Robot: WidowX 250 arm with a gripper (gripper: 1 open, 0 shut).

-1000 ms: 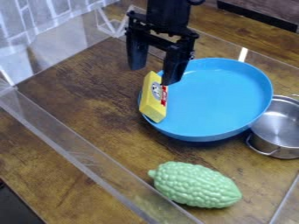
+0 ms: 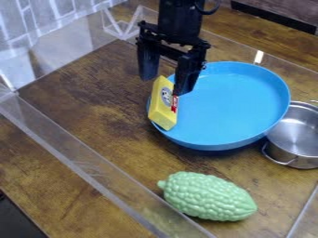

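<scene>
My black gripper (image 2: 166, 67) hangs at the top centre, open, its fingers just above a yellow box (image 2: 162, 104) with a red and white label. The box leans at the left rim of a blue plate (image 2: 230, 107). Whether the fingers touch the box I cannot tell.
A steel pot (image 2: 298, 135) sits right of the plate. A green bitter melon toy (image 2: 206, 195) lies at the front. Clear panels edge the wooden table (image 2: 87, 98), whose left part is clear.
My gripper has shifted slightly, its right side now a little lower and nearer the yellow box. The other objects have not moved.
</scene>
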